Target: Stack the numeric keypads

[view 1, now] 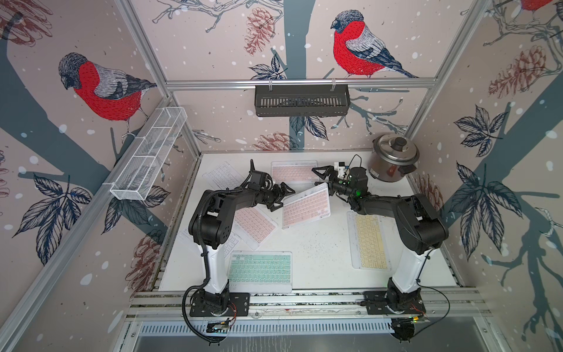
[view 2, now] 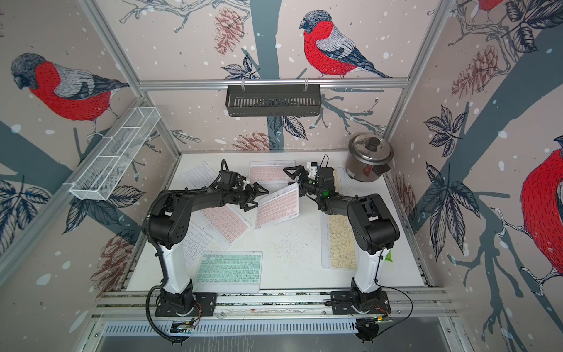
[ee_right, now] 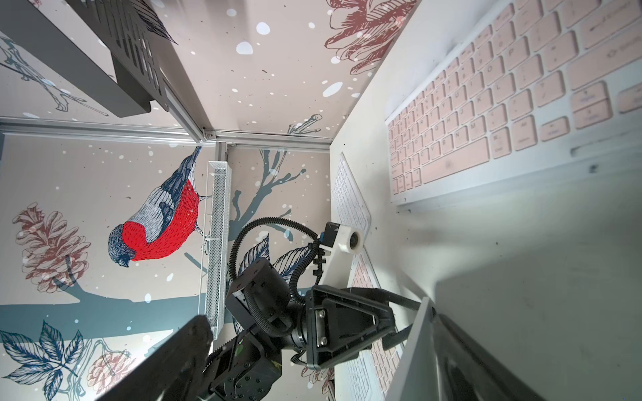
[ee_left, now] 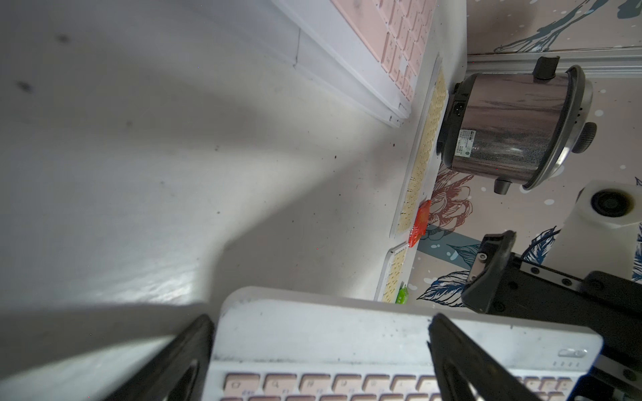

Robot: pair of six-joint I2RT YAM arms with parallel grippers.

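A white keyboard with pink keys (view 1: 306, 208) leans at a slant between my two arms, its right side raised off the table. At its left end my left gripper (view 1: 285, 198) stands open, and in the left wrist view the keyboard's white edge (ee_left: 334, 330) spans the space between the wide-apart fingers. My right gripper (view 1: 322, 179) is open at the upper right corner; its wrist view shows the keyboard edge-on (ee_right: 416, 357) against one finger. Another pink keyboard (view 1: 293, 172) lies flat at the back, and a third (view 1: 255, 226) lies at the left, partly under my left arm.
A green keyboard (view 1: 260, 270) lies front left and a yellow one (view 1: 370, 240) at the right. White keyboards (view 2: 195, 243) lie at the left. A metal pot (view 1: 395, 158) stands back right. The front middle of the table is bare.
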